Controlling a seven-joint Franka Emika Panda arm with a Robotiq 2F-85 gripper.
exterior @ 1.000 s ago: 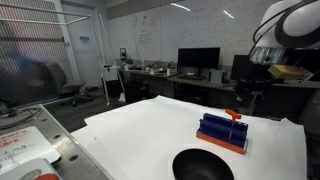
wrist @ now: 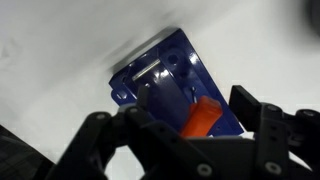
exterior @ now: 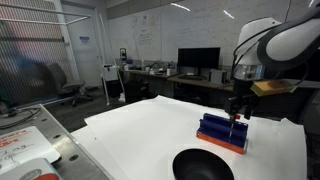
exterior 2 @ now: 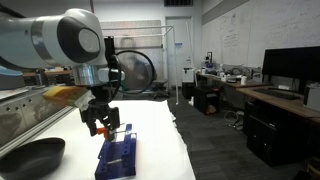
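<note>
A blue holder with an orange base [exterior: 222, 133] stands on the white table, and an orange-handled tool [wrist: 203, 117] rises from it. In the wrist view the handle lies between my fingers, nearer the right one, with a visible gap at the left. My gripper is open, its fingers apart. From the first exterior view, the gripper [exterior: 238, 108] is just above the holder, around the top of the handle, which it partly hides. Whether a finger touches the handle is unclear.
A black pan [exterior: 203, 165] sits on the table in front of the holder. The white tabletop [exterior: 135, 130] is clear to the left. A grey counter [exterior: 75, 155] runs along the left edge. Desks with monitors [exterior: 198, 57] stand farther back.
The gripper has come down and to the left, from the upper right to the tool handle. The holder, tool and pan look unmoved.
</note>
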